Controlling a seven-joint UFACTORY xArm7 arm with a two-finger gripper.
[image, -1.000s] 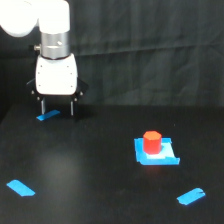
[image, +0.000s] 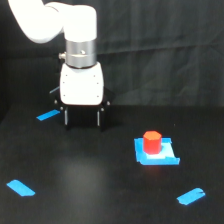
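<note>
A red, roughly octagonal block (image: 152, 142) rests on a white square marked off with blue tape (image: 167, 159), right of centre on the dark table. My gripper (image: 83, 122) is at the upper left, well to the left of the red block. It points downward, its two dark fingers (image: 66, 117) spread wide. Between them I see only dark background, so it stands open and empty.
Strips of blue tape mark the table: one (image: 48, 115) at the upper left, one (image: 20, 188) at the lower left and one (image: 190, 196) at the lower right. The middle of the dark table (image: 100, 170) is clear. A dark curtain hangs behind.
My gripper has moved to the right and slightly lower in the picture, its fingers still apart. The red block and the tape have not moved.
</note>
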